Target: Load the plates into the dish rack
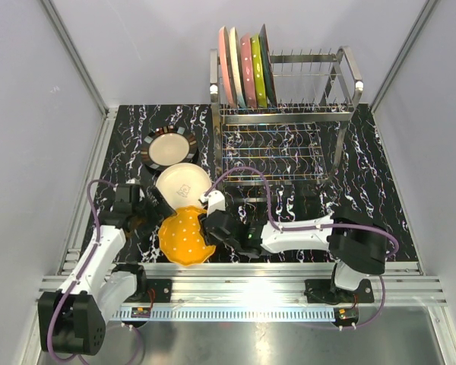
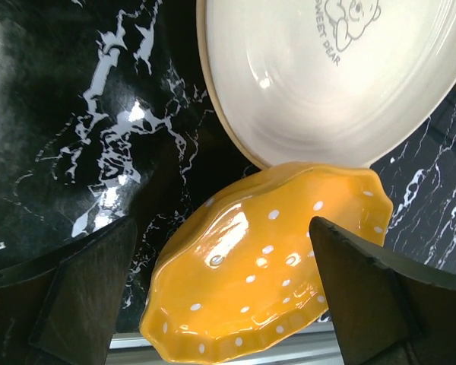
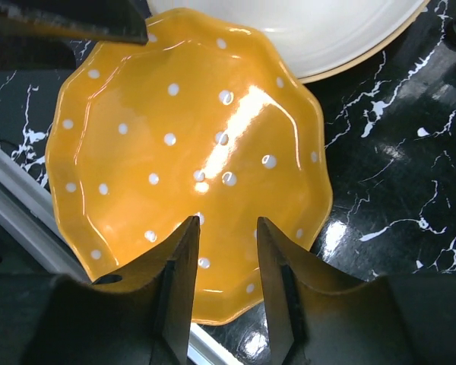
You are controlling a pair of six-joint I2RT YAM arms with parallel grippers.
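An orange polka-dot plate [image 1: 184, 237] lies on the black marble counter, below a cream bear plate [image 1: 181, 180]. My left gripper stands open over the orange plate's left edge. My right gripper is at the plate's right side, its two fingers a little apart; whether anything is between them is hard to tell. A dark-rimmed plate [image 1: 168, 150] lies at the back left.
The steel dish rack [image 1: 281, 117] stands at the back right, with several plates upright on the left of its upper tier. The rest of that tier and the lower tier are empty.
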